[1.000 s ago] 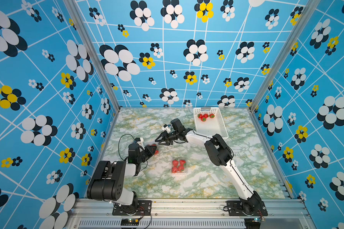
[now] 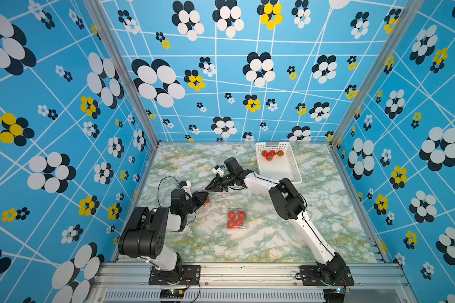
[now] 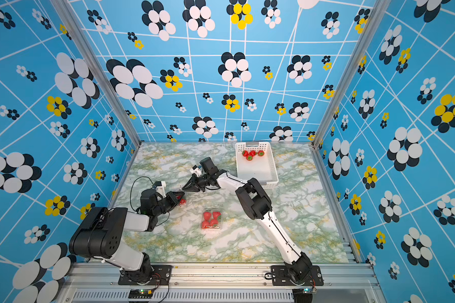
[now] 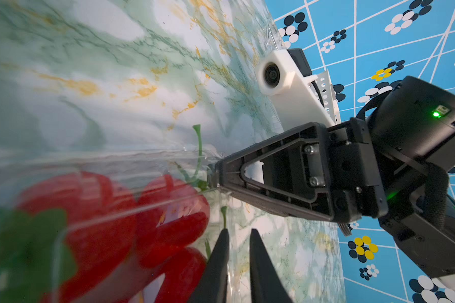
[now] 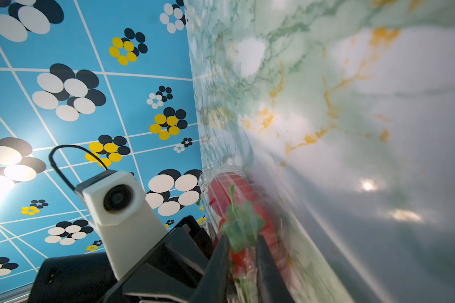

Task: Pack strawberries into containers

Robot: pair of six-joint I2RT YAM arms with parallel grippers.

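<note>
A clear container of strawberries (image 4: pixel 172 217) is low at centre left, partly hidden by my left gripper (image 2: pixel 205 197), whose fingers are shut on it. My right gripper (image 2: pixel 208 188) is at the container's edge from the back right; in the left wrist view its fingertip meets the clear plastic. How far its fingers stand apart is unclear, as its fingers are blurred in the right wrist view. A second clear container (image 2: pixel 236 219) of red strawberries stands at front centre. A white basket (image 2: pixel 283 169) at the back right holds several strawberries.
The marble table (image 2: pixel 333 202) is otherwise bare at the right and front left. Patterned walls bound it on the back and sides. The right arm spans the middle right, in front of the basket.
The left arm's elbow has shifted slightly up and to the right. The grippers are in nearly the same place; the containers and basket look unchanged.
</note>
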